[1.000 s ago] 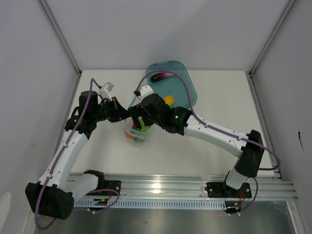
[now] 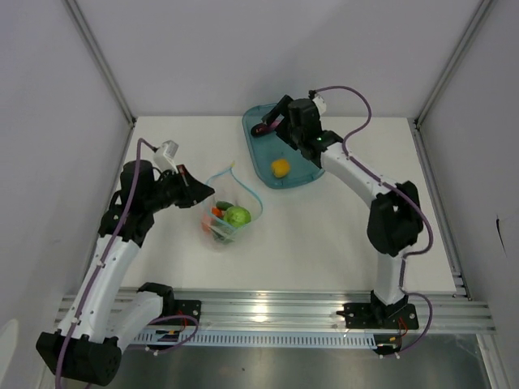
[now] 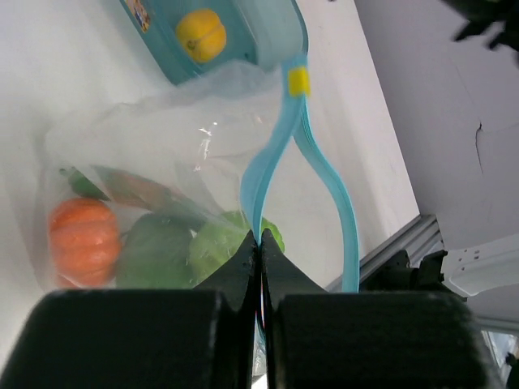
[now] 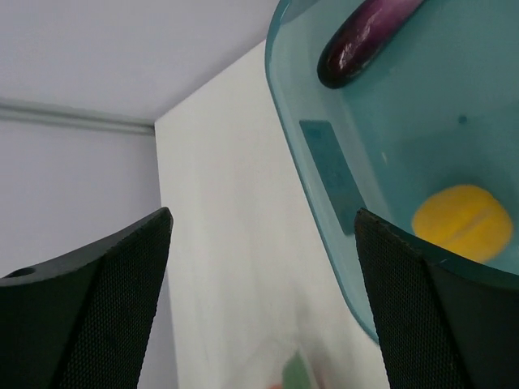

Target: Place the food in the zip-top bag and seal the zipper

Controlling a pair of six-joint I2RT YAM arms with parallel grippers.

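My left gripper is shut on the blue-rimmed edge of the clear zip top bag (image 2: pixel 235 189), whose mouth gapes toward the upper right. Inside the bag lie an orange pumpkin-like piece (image 3: pixel 83 241), a green round piece (image 2: pixel 237 216) and other green food. Over the far end of the teal bin (image 2: pixel 263 166) my right gripper (image 2: pixel 280 112) is open with nothing between its fingers. A dark purple eggplant (image 4: pixel 357 44) and a yellow piece of food (image 2: pixel 280 168) rest in that bin. In the top view the right gripper partly covers the eggplant.
The bin stands just behind and to the right of the bag, its near wall close to the bag's mouth. White table (image 2: pixel 349 235) lies bare to the right and in front. A yellow zipper slider (image 3: pixel 298 81) sits at the far corner of the bag's rim.
From above the bag, my right gripper has swung back and right to the bin. A green round piece now shows in the bag. My left gripper has shifted slightly left, still at the rim.
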